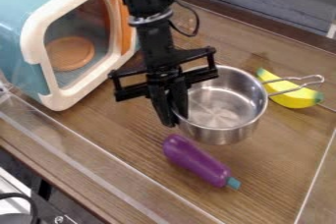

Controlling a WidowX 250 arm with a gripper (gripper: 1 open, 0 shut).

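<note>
My black gripper (172,111) is at the left side of a steel pot (226,110), its fingers down by the rim; whether they are closed on the rim is hard to tell. The pot's wire handle reaches right over a yellow banana (297,96). A purple eggplant (197,159) lies on the wooden table in front of the pot.
A blue and white toy oven (53,84) with an orange disc inside stands at the left. A wall (262,0) runs along the back. Bare table (269,149) lies at the right front and behind the pot.
</note>
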